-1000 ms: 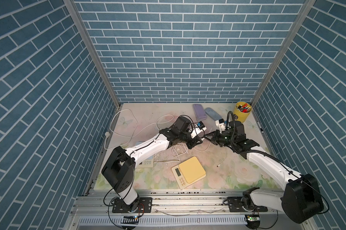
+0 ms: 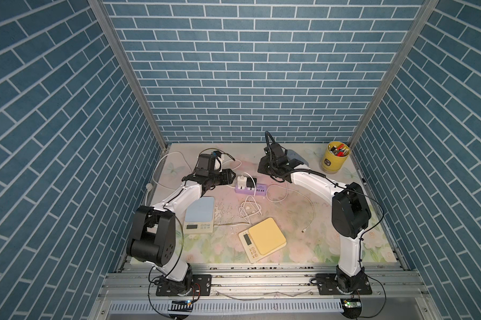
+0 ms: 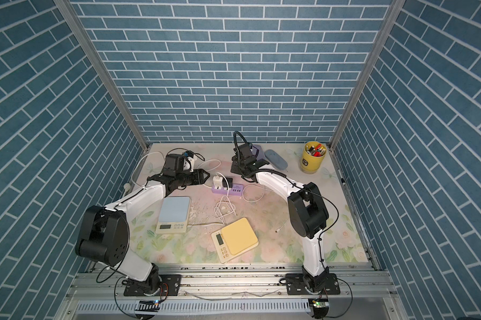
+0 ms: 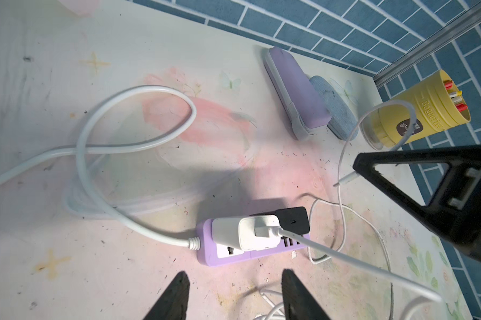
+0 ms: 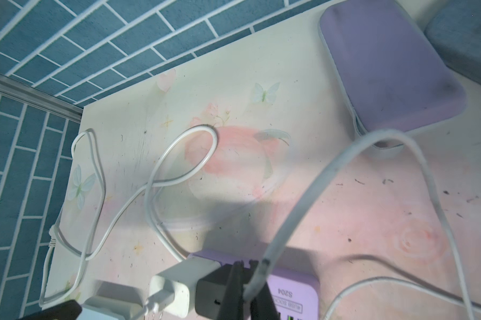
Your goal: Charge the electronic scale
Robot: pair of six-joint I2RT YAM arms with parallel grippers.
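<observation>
In the centre, a purple power strip (image 3: pixel 234 191) carries a white charger (image 4: pixel 236 233) and a black charger (image 4: pixel 295 217), with a white cable plugged into the white one. Behind the strip, my right gripper is shut on a white cable (image 5: pixel 304 208), held near its end above the chargers. My left gripper stands open and empty to the strip's left. A blue-platform scale (image 2: pixel 199 208) lies at the left, and a yellow scale (image 2: pixel 266 234) at the front centre.
A purple case (image 4: pixel 299 90) and blue-grey case (image 3: pixel 276 159) lie at the back right beside a yellow pen cup (image 2: pixel 333 160). Loose white cables loop over the table. The front right is mostly clear apart from a cable.
My left gripper has moved left, away from the right one. My right gripper has risen toward the back left, over the power strip, carrying the cable.
</observation>
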